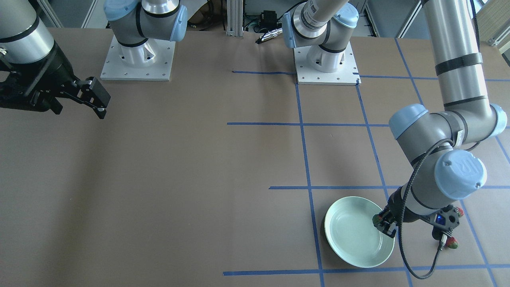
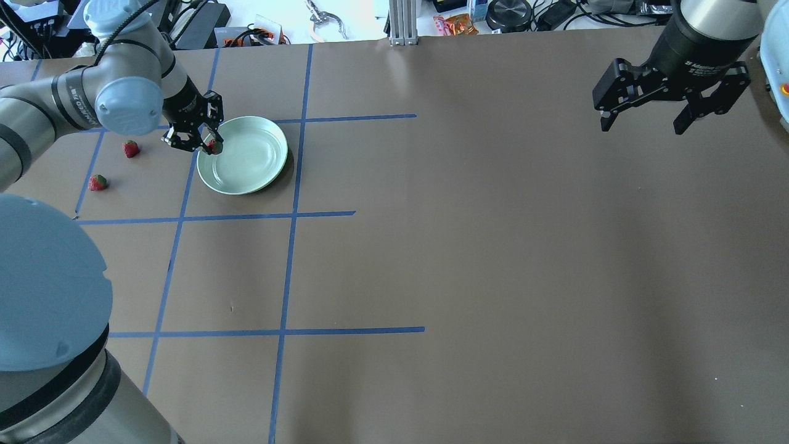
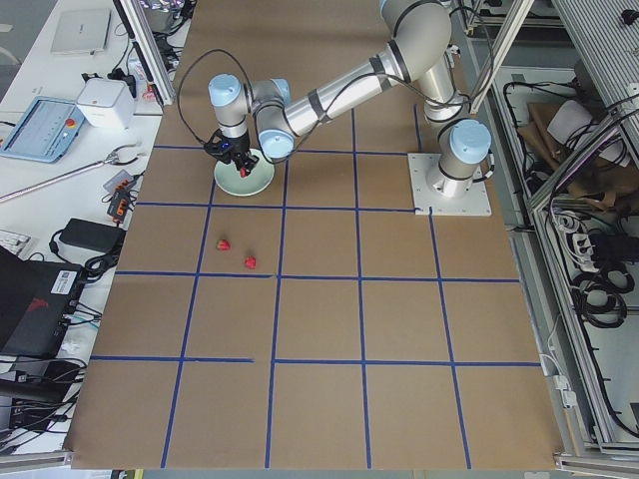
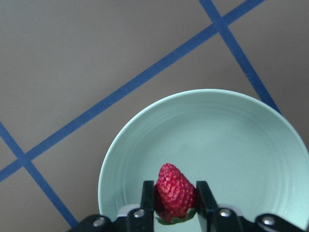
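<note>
My gripper is shut on a red strawberry (image 4: 171,186) with green leaves, held over the pale green plate (image 4: 231,140) in the wrist view. In the top view the gripper and strawberry are at the plate's (image 2: 244,163) left rim. Two more strawberries lie on the table beside the plate, one (image 2: 132,148) nearer, one (image 2: 97,182) further off; in the front view they are partly behind my arm.
Blue tape lines grid the brown table. A second black gripper (image 1: 83,95) hangs at the far left of the front view, well away. The bases of my own two arms stand along the table's back edge. The middle of the table is clear.
</note>
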